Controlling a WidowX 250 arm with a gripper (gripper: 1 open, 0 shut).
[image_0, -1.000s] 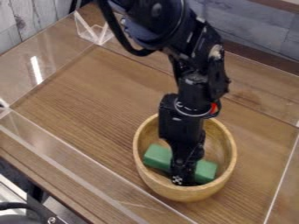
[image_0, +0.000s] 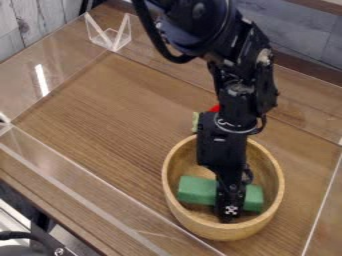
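Observation:
My black gripper (image_0: 227, 195) reaches down from the top into a wide tan bowl (image_0: 189, 222) at the lower middle right. A green block (image_0: 197, 190) lies in the bowl, with the gripper's lower end over its middle and right part. The fingers hide part of the block, and whether they are closed on it I cannot tell.
A red object (image_0: 215, 109) and a small light green item (image_0: 195, 122) are partly hidden behind the arm. The wooden table (image_0: 100, 125) is clear to the left. A wall runs along the back.
The arm has shifted slightly, and the green block now lies more level in the bowl, its left end a little lower than a second ago.

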